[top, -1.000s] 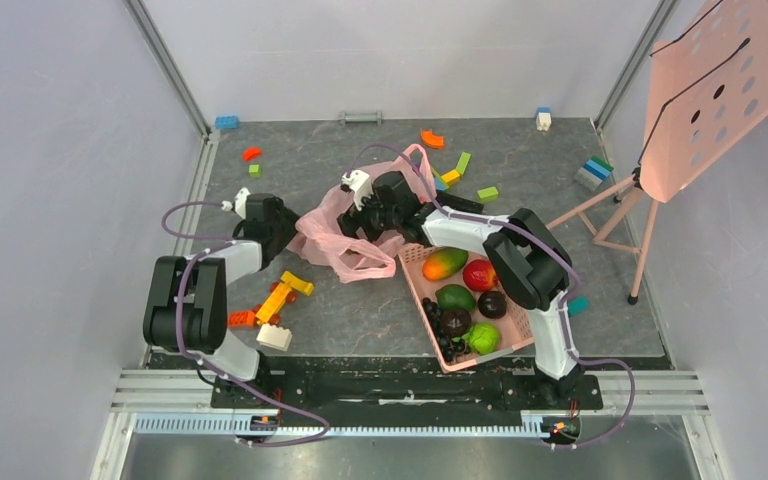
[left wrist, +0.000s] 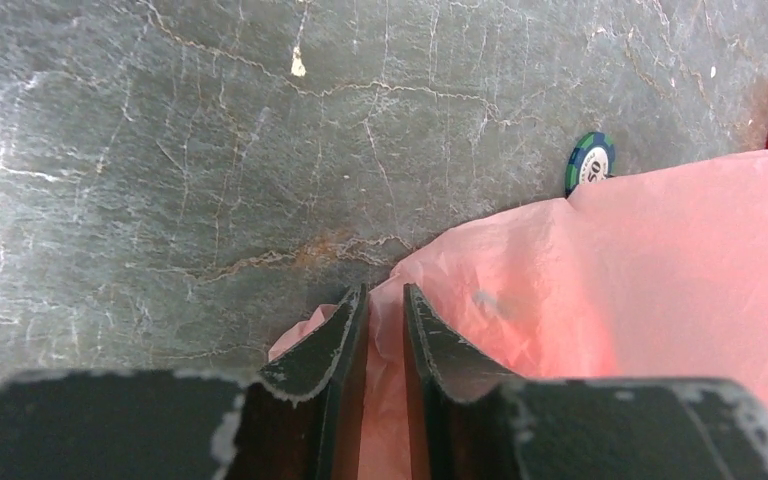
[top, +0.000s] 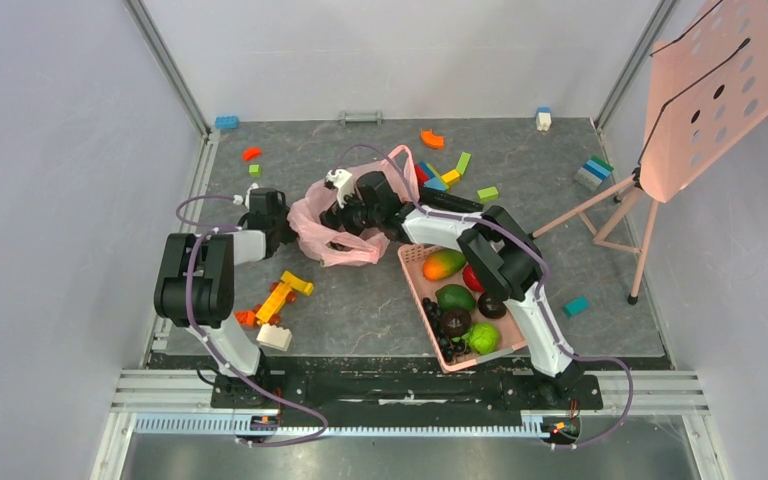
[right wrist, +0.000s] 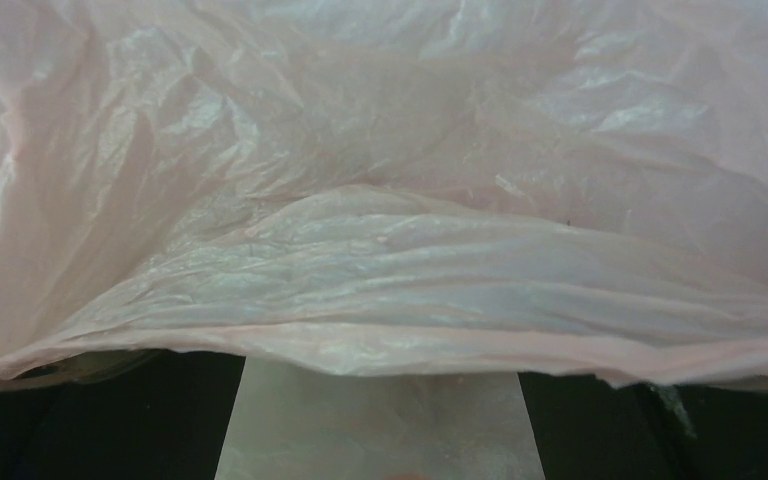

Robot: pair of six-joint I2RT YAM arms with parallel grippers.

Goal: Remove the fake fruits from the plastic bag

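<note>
The crumpled pink plastic bag (top: 310,232) lies at the table's middle, between my two arms. In the left wrist view, my left gripper has its fingers drawn close together, with bunched bag film pinched in the narrow gap. From the right, my right gripper (top: 338,215) reaches into the bag's mouth. Its dark fingers (right wrist: 150,415) stand wide apart in the right wrist view, their tips hidden behind a fold of film. Only a sliver of something reddish (right wrist: 410,477) shows between them at the bottom edge. What else is inside the bag cannot be made out.
A pink basket (top: 422,318) below the right arm holds several fake fruits, including a mango (top: 443,264) and an avocado (top: 455,297). A yellow toy truck (top: 278,300) and a white block (top: 274,337) lie near the left arm. Coloured blocks are scattered behind the bag.
My right arm and the bag shifted slightly left.
</note>
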